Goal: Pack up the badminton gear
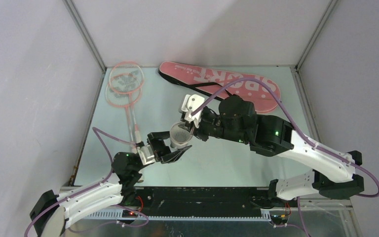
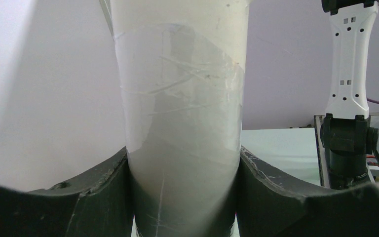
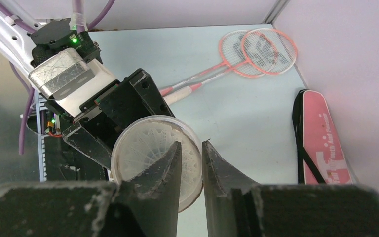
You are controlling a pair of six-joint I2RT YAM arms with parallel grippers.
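A translucent white shuttlecock tube (image 2: pixel 182 123) is held upright by my left gripper (image 1: pixel 170 147), which is shut on its body. Its round top (image 3: pixel 150 153) shows a white net-like shuttlecock inside in the right wrist view. My right gripper is over that top, its two fingertips slightly apart at the rim; whether they touch it I cannot tell. Two pink-and-white rackets (image 1: pixel 124 81) lie overlapped at the left of the table. A pink racket bag (image 1: pixel 237 89) with a black strap lies along the back, partly hidden by my right arm.
The pale table (image 1: pixel 212 168) is clear at the front centre. White walls enclose the back and sides, and a dark rail runs along the front edge. Both arms occupy the middle above the table.
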